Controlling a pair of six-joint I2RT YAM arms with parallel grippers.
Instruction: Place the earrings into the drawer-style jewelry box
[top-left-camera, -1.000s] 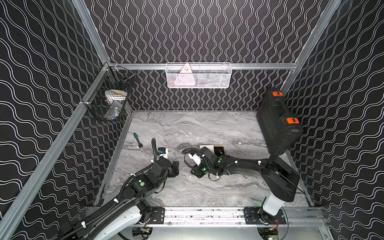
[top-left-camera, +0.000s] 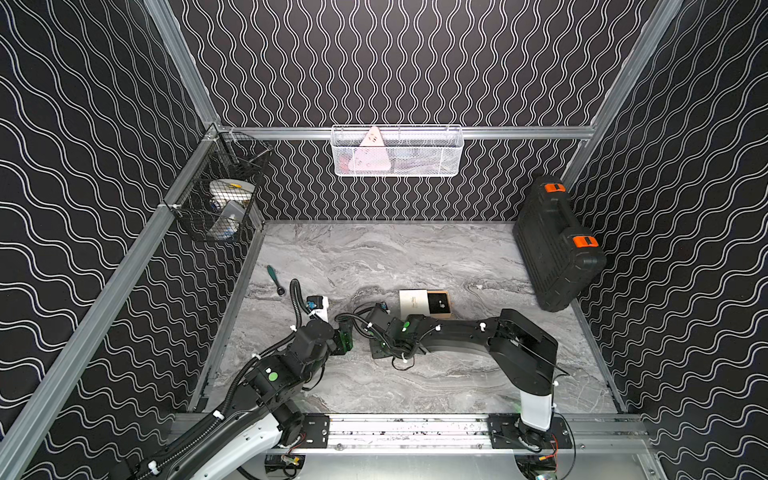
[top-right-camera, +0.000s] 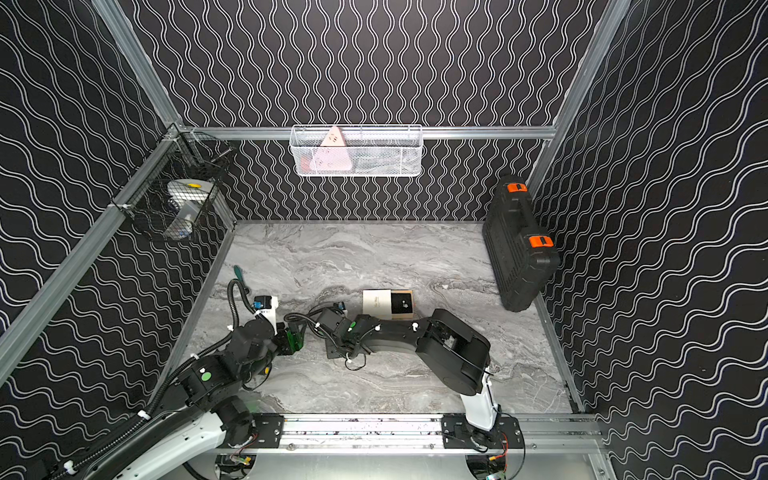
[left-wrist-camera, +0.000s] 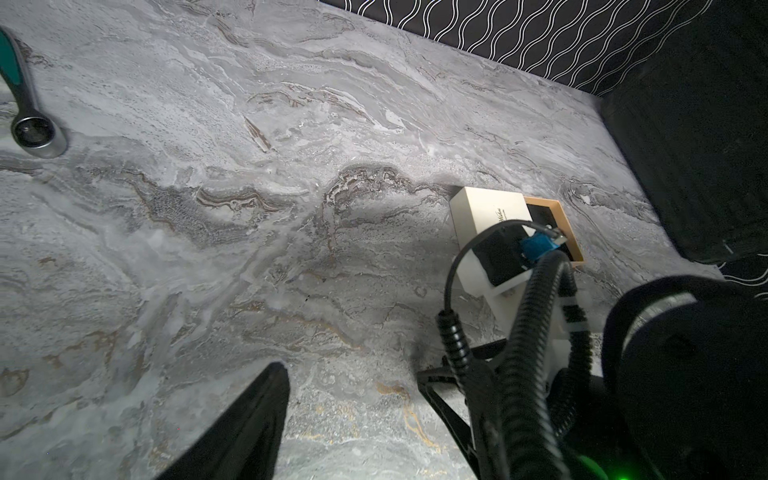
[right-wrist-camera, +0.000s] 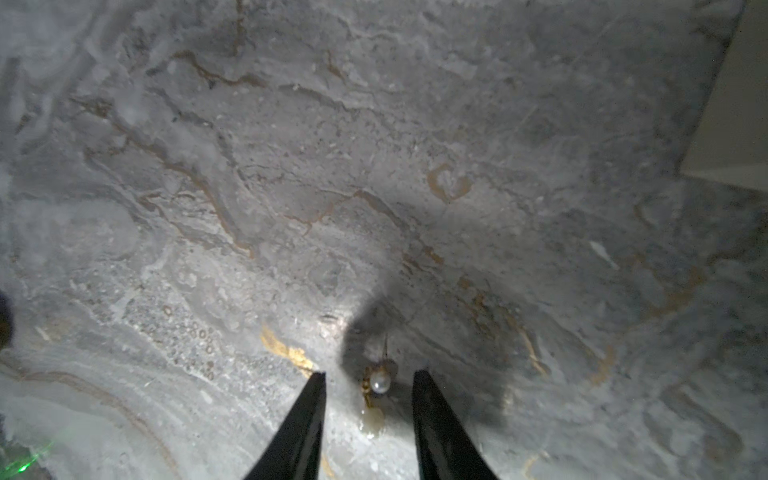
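Observation:
In the right wrist view an earring (right-wrist-camera: 379, 380) with a pearl-like bead lies on the marbled table, in the gap seen between the fingertips of my right gripper. That gripper stands open; its height over the earring is hard to judge. A second pale spot just below the bead is too blurred to identify. The cream jewelry box (top-left-camera: 413, 302) sits beyond the right arm, its black-lined drawer (top-right-camera: 402, 305) pulled out to the right. A small light speck shows on the lining. My left gripper is open over bare table, left of the right one.
A green-handled ratchet (top-left-camera: 275, 280) lies at the table's left. The black case (top-left-camera: 558, 244) stands along the right wall. A white mesh basket (top-left-camera: 397, 173) hangs at the back. Both arms work close together; the rear of the table is clear.
My right arm has shifted left and swung nearer the left gripper, uncovering more of the jewelry box. The left arm has drawn slightly left.

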